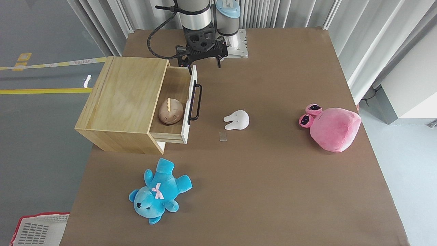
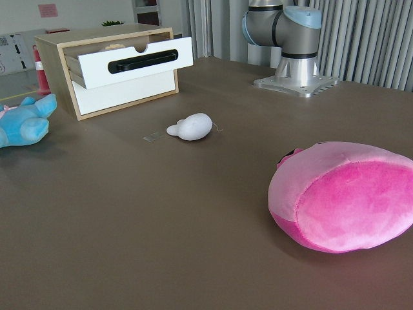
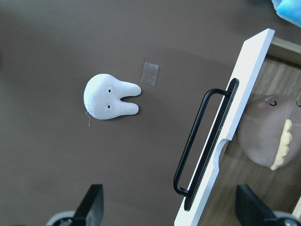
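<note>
My gripper (image 1: 205, 69) hangs above the back end of a pulled-out drawer; its fingers stand apart in the wrist view, with nothing between them. The drawer's white front (image 3: 249, 61) carries a black handle (image 1: 199, 102). Inside lies a brown round plush (image 1: 170, 114) with a cream crest. A white rabbit-head plush (image 1: 239, 120) lies on the table right of the drawer, beside a small clear patch (image 3: 150, 74). A blue bear (image 1: 164, 190) lies in front of the wooden cabinet (image 1: 116, 94). A pink plush (image 1: 334, 129) sits at the right.
The brown table (image 1: 286, 192) is clear around the white plush and across its front right. The robot's base (image 2: 295, 84) stands at the back. A red-rimmed basket (image 1: 41, 229) is on the floor at the front left.
</note>
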